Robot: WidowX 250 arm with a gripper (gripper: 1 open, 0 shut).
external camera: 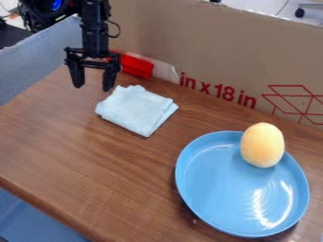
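Observation:
My black gripper (pixel 93 76) hangs at the upper left, fingers spread open and pointing down, with nothing visible between them. Just right of and below it, a folded pale blue cloth (pixel 136 110) lies on the wooden table. Behind the gripper, a red object (pixel 136 65) lies against the cardboard, partly hidden by the arm. A blue plate (pixel 228 194) on the right holds a pale yellow egg-shaped object (pixel 263 145) near its back edge.
A cardboard panel (pixel 214 43) with red print runs along the back. A grey padded edge (pixel 38 61) borders the table (pixel 89 161) at left. The front left of the table is clear.

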